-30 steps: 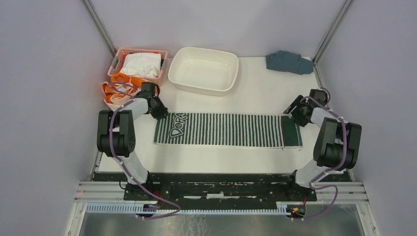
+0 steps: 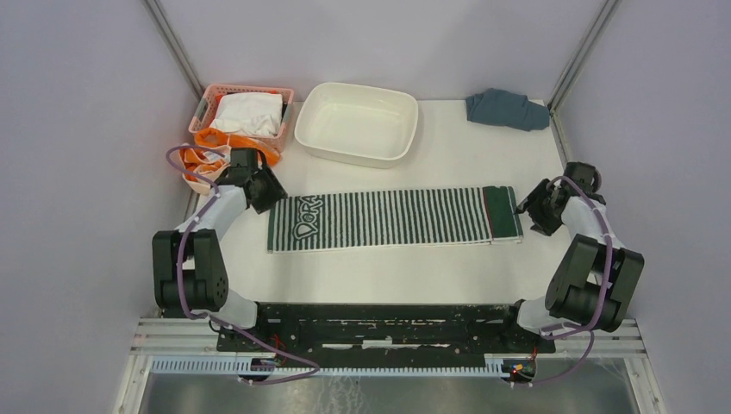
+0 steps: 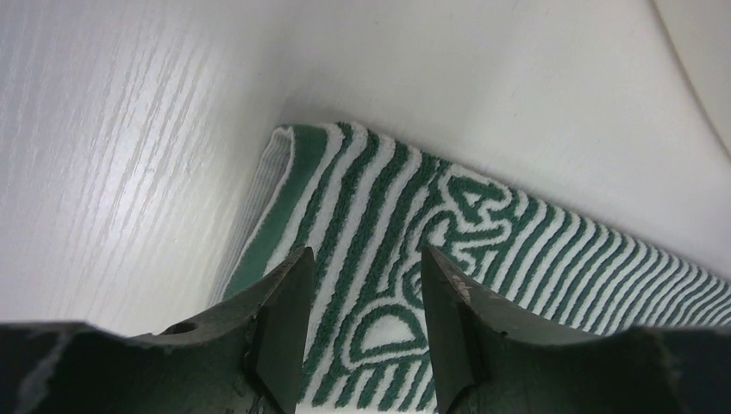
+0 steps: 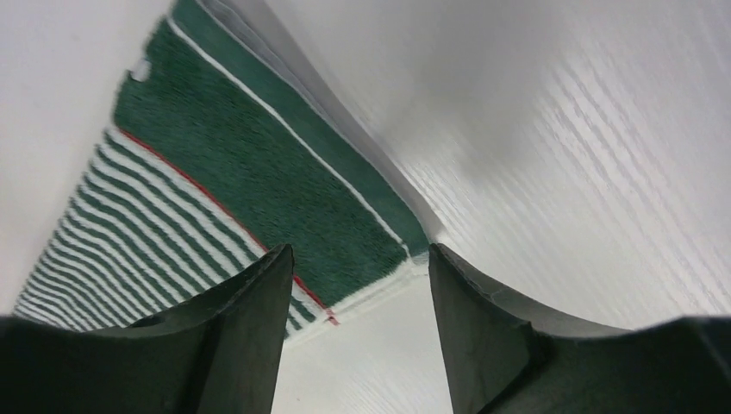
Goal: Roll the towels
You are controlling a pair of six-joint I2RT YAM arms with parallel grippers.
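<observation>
A green-and-white striped towel [image 2: 388, 217], folded into a long strip, lies flat across the middle of the table. Its left end [image 3: 345, 233] carries raised lettering, and its right end [image 4: 259, 190] has a plain green band edged by a red line. My left gripper stands open above the left end, with no cloth between its fingers. Just off the right end, my right gripper is open too; the green corner shows below and between its fingertips, not gripped.
An empty white basin [image 2: 358, 125] stands behind the towel. At the back left is a pink basket [image 2: 203, 110] of white cloth, with an orange-and-white cloth [image 2: 200, 164] in front. A folded blue-grey cloth [image 2: 507, 109] lies back right. The front table strip is clear.
The towel's right part has shifted toward the back, its left end slightly. My right gripper has come off the back right corner, moving right and forward. My left gripper has drawn back leftward.
</observation>
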